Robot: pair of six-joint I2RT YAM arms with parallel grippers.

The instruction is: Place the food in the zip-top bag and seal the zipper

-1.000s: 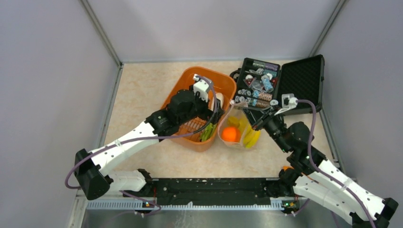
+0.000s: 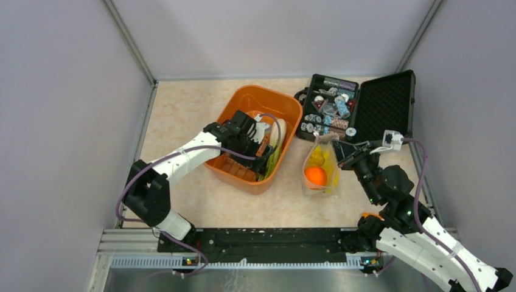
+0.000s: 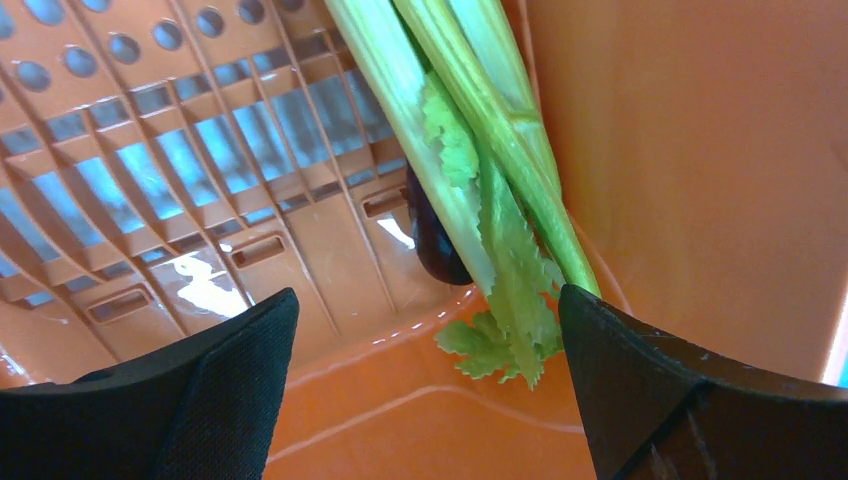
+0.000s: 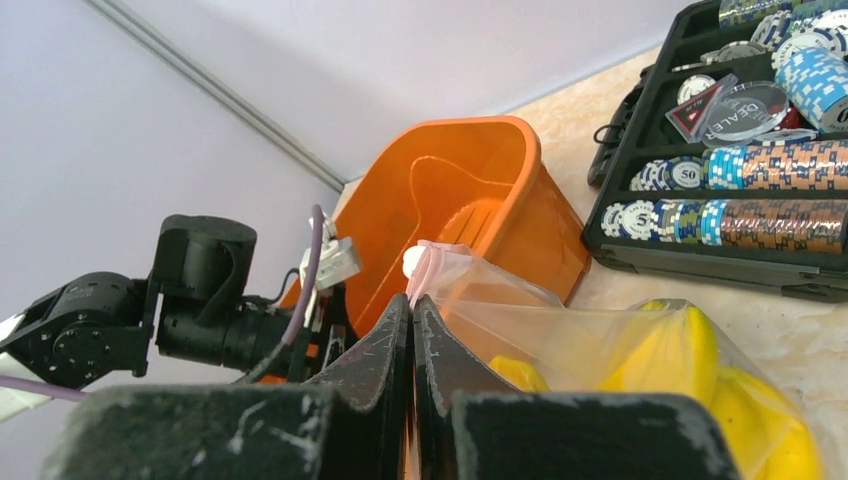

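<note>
A clear zip top bag (image 2: 309,182) stands on the table right of the orange basket, holding an orange (image 2: 316,176) and yellow fruit (image 2: 317,158). My right gripper is shut on the bag's edge, a thin fold of the plastic (image 4: 440,262) between its fingertips. Through the film in the right wrist view, yellow bananas (image 4: 672,350) show. Inside the basket my left gripper stands open above the celery (image 3: 470,130), its leafy end between and beyond the fingers without touching that I can see. A dark, glossy item (image 3: 432,235), perhaps an eggplant, lies partly under the stalks.
The orange basket (image 2: 268,96) has high walls close around my left gripper. An open black case of poker chips (image 2: 331,109) lies behind the bag. Bare table (image 2: 274,210) shows in front of the basket and bag.
My right gripper has moved right, the bag shifting with it away from the basket. The left gripper has come over the celery's leafy end.
</note>
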